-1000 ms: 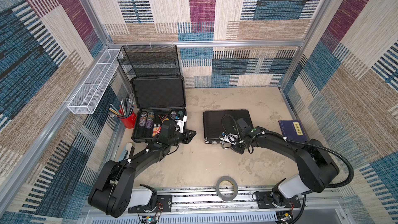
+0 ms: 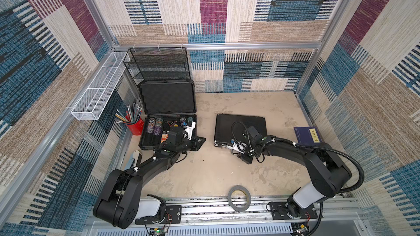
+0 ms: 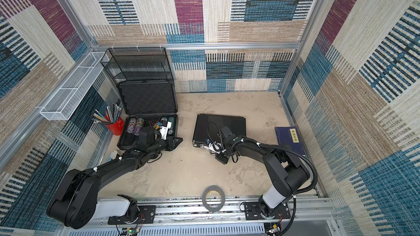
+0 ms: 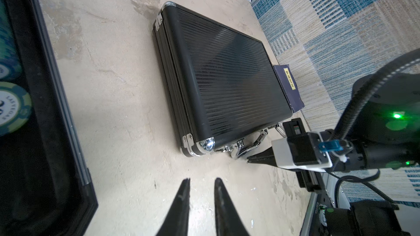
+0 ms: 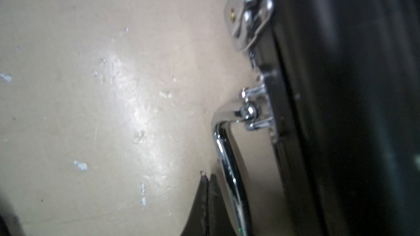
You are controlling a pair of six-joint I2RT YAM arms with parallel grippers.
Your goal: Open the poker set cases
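Note:
The right poker case [image 2: 238, 129] is black and ribbed, lying flat with its lid down. Its chrome handle [image 5: 234, 172] sticks out from the front side, with a latch [image 5: 251, 15] further along. My right gripper is shut with nothing between its fingers, and the handle runs just outside them, on the case side. The left poker case [image 2: 167, 98] stands with its lid raised, showing chips [image 2: 151, 125] in its tray. My left gripper is open and empty over bare table, between the two cases; the left arm hides part of the tray.
A grey tape roll [image 2: 239, 198] lies at the front edge. The red pen cup [image 2: 136, 126] sits left of the raised-lid case, and a blue book [image 2: 306, 135] lies far right. Bare table surrounds the right case's front and back.
The right case has turned slightly, its left front corner moving back from the table edge. My right gripper reached for its chrome handle, but the fingers closed in front of the handle and didn't catch it.

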